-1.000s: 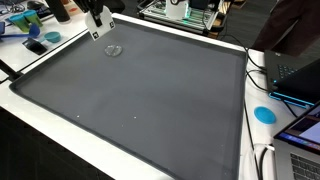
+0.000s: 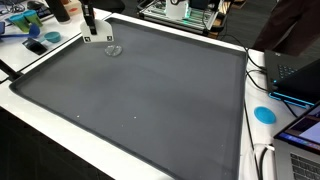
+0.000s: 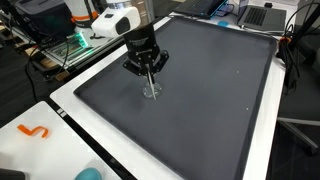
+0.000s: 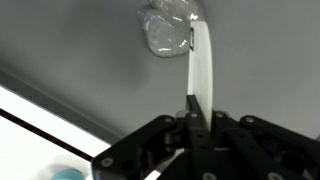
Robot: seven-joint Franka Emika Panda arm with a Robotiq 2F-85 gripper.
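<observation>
A slim white stick is clamped in my gripper; its far end reaches over a clear, see-through vessel in the wrist view. In exterior view 2 my gripper points down above the clear vessel, and the stick runs down to it. I cannot tell whether the stick is inside the vessel or in front of it. From exterior view 1 the clear vessel sits on the grey mat, just right of a white part of the arm; the fingers are hard to make out there.
The grey mat is mostly bare. Small items, including a teal cup, lie beyond its left edge in exterior view 1. A blue disc and laptops are at the right. An orange piece rests off the mat.
Over the last second the arm's white part has come down a little towards the clear vessel and turned from tilted to nearly level. The vessel appears to stay in place.
</observation>
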